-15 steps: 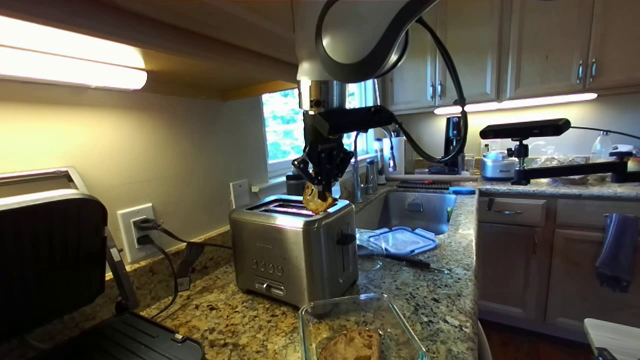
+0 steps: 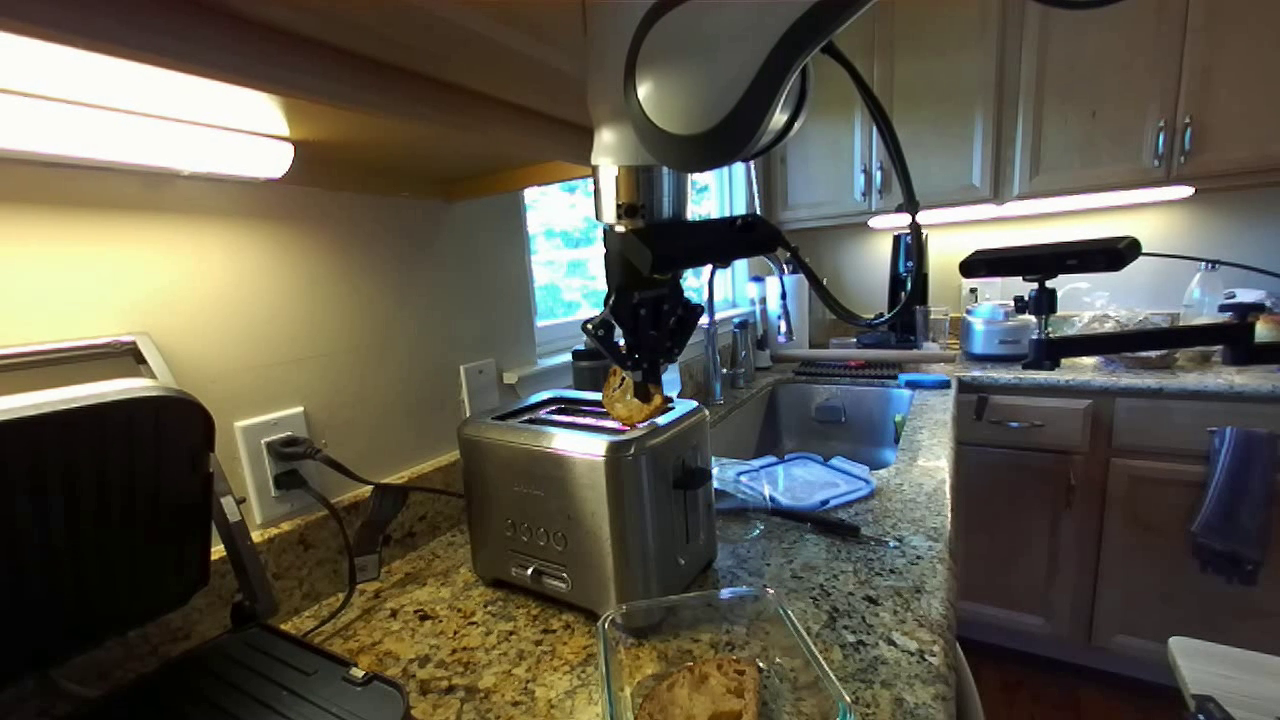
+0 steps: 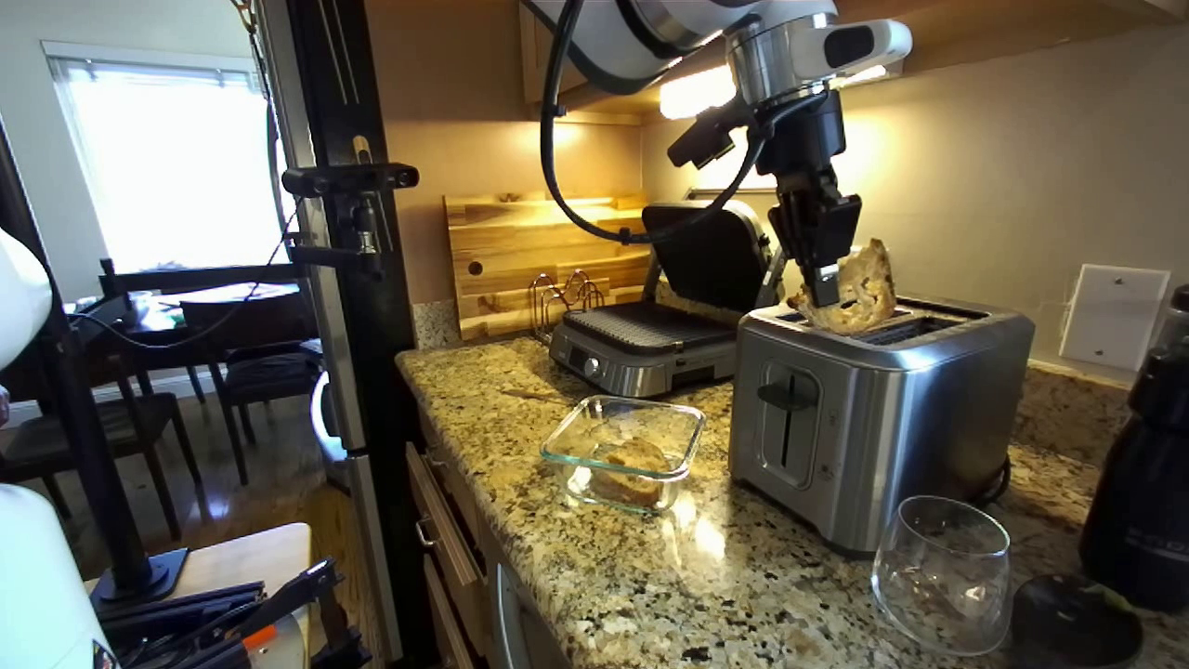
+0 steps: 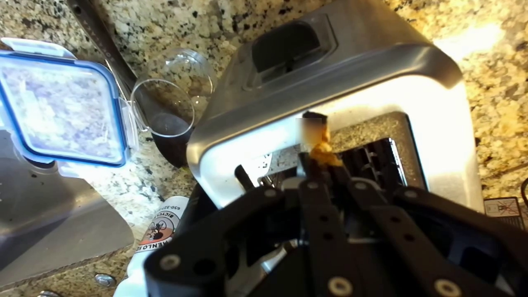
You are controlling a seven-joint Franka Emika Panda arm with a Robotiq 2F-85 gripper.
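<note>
A browned bread slice (image 3: 866,292) stands tilted at the top of the steel toaster (image 2: 576,504), near the end with the lever. My gripper (image 2: 648,390) points down over that end and is shut on the slice. In the wrist view a crusty edge of the bread (image 4: 324,153) shows at the fingertips, above the slot opening. Whether its lower edge is inside a slot cannot be told. A second bread slice (image 3: 631,468) lies in a glass dish (image 3: 563,455) beside the toaster.
An open grill press (image 3: 658,334) stands behind the dish. A drinking glass (image 3: 942,580) is close to the toaster's lever end. A blue-rimmed lid (image 4: 59,106) lies by the sink (image 2: 828,420). Cabinets hang above the arm.
The arm and gripper have shifted very slightly left in exterior view 1, the bread slice with them. Toaster and dish have not moved.
</note>
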